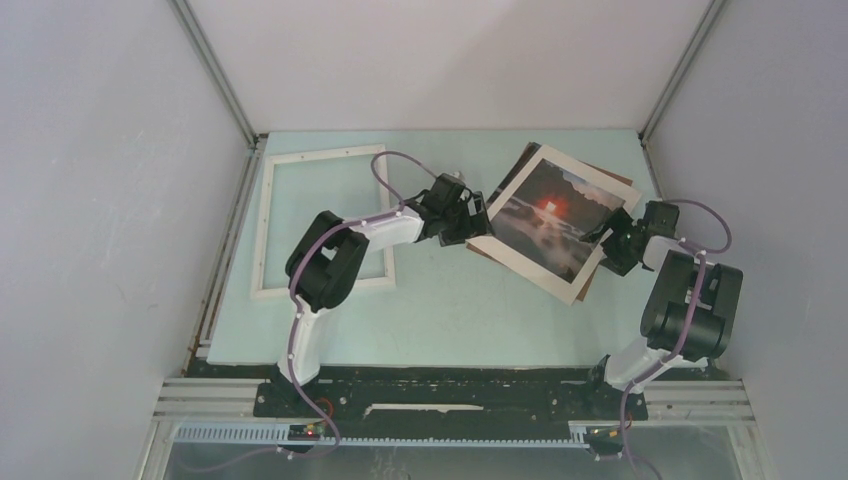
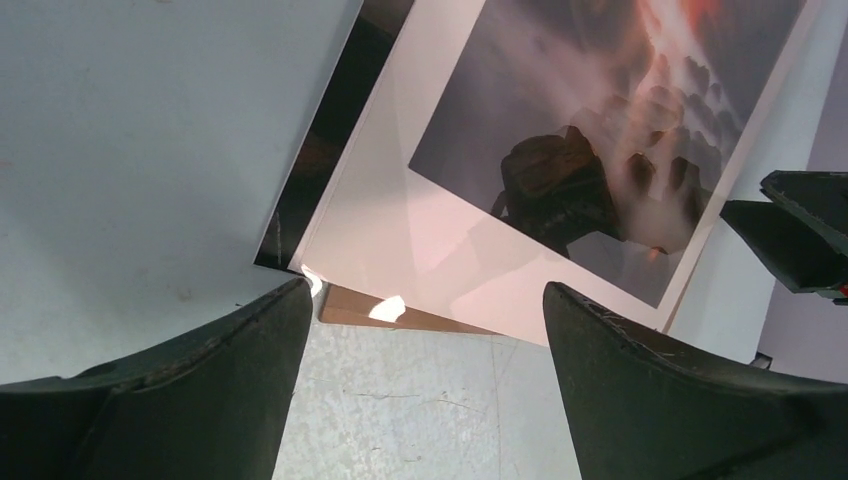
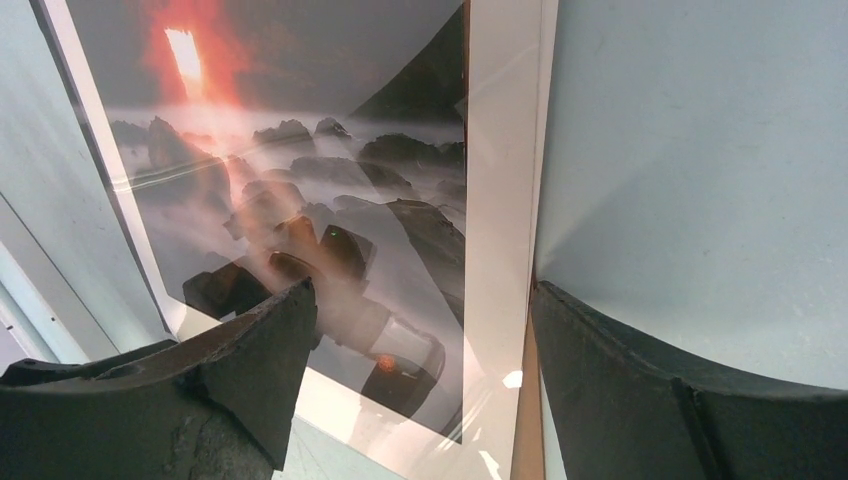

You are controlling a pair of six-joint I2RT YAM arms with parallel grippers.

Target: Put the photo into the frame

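Note:
A sunset photo with a white border (image 1: 545, 220) lies askew on the table's right part, atop brown and dark sheets (image 2: 330, 140). The white frame (image 1: 262, 220) lies empty at the left, partly under my left arm. My left gripper (image 1: 474, 214) stands open at the photo's left corner; in the left wrist view its fingertips straddle that corner and the sheet edges below it, holding nothing. My right gripper (image 1: 608, 234) is open at the photo's right edge, with the border between its fingertips in the right wrist view (image 3: 424, 292), not gripped.
The table (image 1: 450, 320) is clear along its front middle and at the back centre. Walls stand at both sides and behind; the right arm is close to the right wall.

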